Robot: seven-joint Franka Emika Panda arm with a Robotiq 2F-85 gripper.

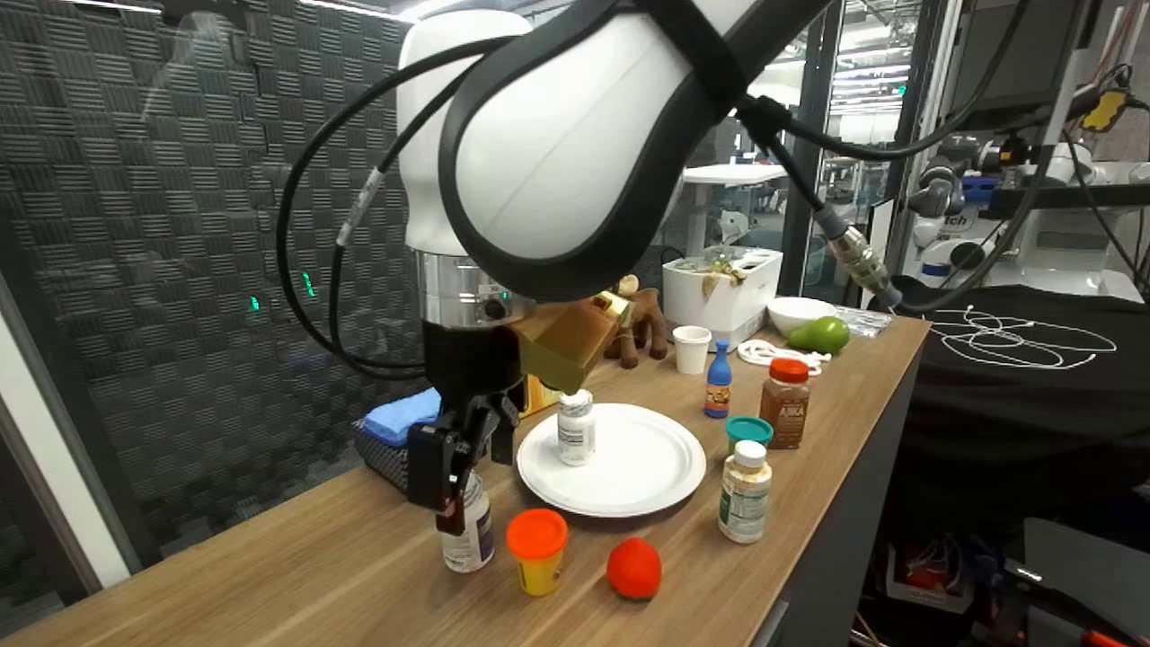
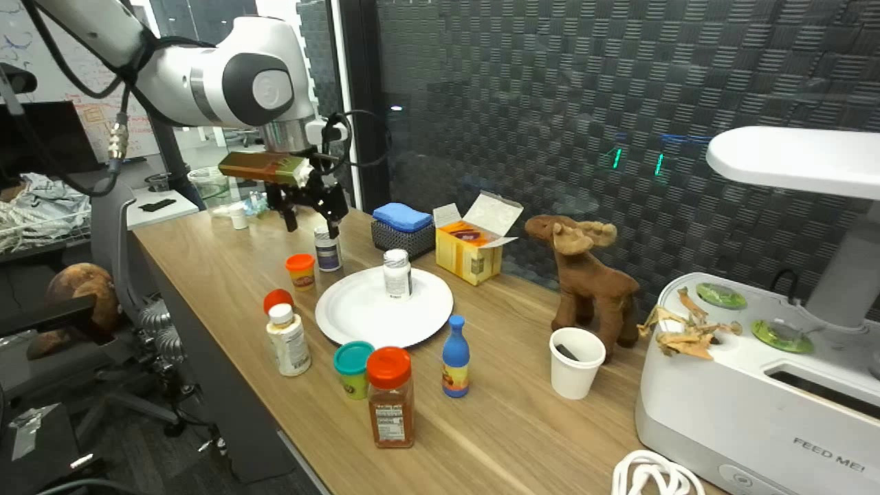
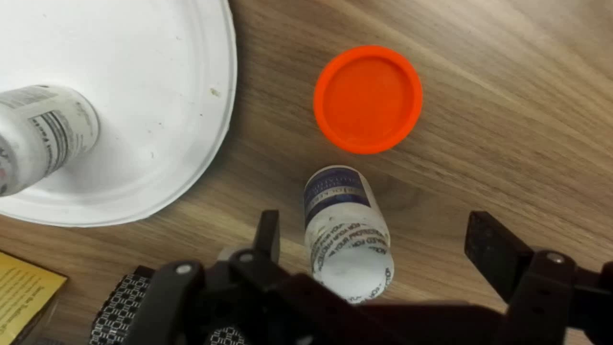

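My gripper is open above a white pill bottle with a purple label, which stands upright on the table. In the wrist view the bottle shows between the spread fingers, nearer the left one, with a gap on both sides. Exterior view 1 has the fingers partly covering the bottle's top. Another white bottle stands on the white plate. An orange-lidded yellow tub is beside the purple-labelled bottle, apart from it.
A dark woven basket with a blue cloth and a yellow box stand behind. Toward the front edge are a red ball and a white-capped bottle. The table's left end has a small white container on it.
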